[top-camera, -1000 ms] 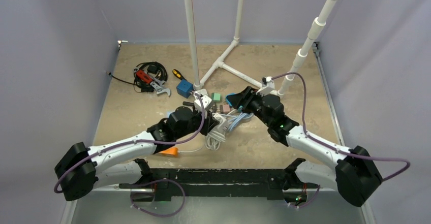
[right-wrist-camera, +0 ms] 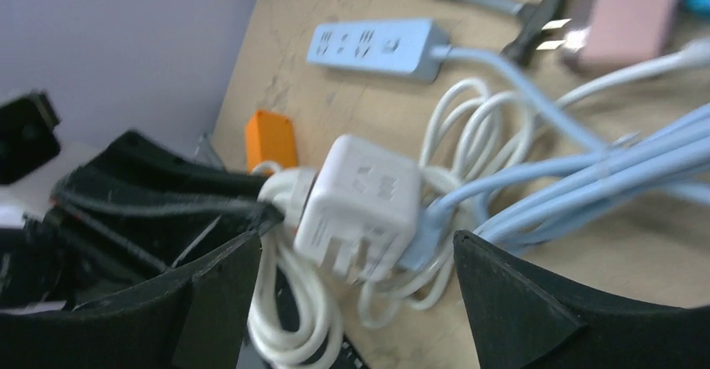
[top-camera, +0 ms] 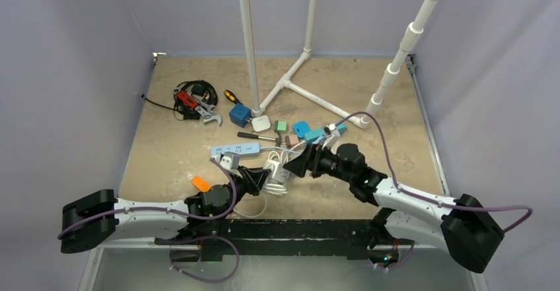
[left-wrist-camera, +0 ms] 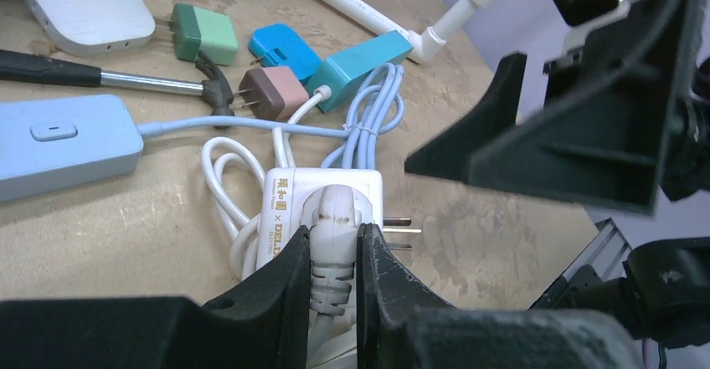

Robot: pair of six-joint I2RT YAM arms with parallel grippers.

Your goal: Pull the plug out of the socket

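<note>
In the left wrist view, a white cube-shaped socket [left-wrist-camera: 281, 206] with metal prongs on its right side has a white plug [left-wrist-camera: 333, 239] against its near face. My left gripper is shut on this plug, a finger on each side of its ribbed neck. The right wrist view shows the same cube [right-wrist-camera: 364, 197] ahead of my right gripper, which is open, with nothing gripped. From above, the right gripper [top-camera: 290, 167] stands just right of the cube [top-camera: 280, 171]. Plug and cube appear joined; the contact face is partly hidden.
White and light-blue cable coils [right-wrist-camera: 494, 139] crowd the cube. Behind lie a light-blue power strip [top-camera: 236, 150], a hammer [top-camera: 261, 136] and several small adapters. An orange block [top-camera: 201, 183] sits beside the left arm. Free table lies to the right front.
The left gripper, with plug and cube, has shifted left and toward the front. My right gripper has come left and forward, close to the cube. The power strip has slid left.
</note>
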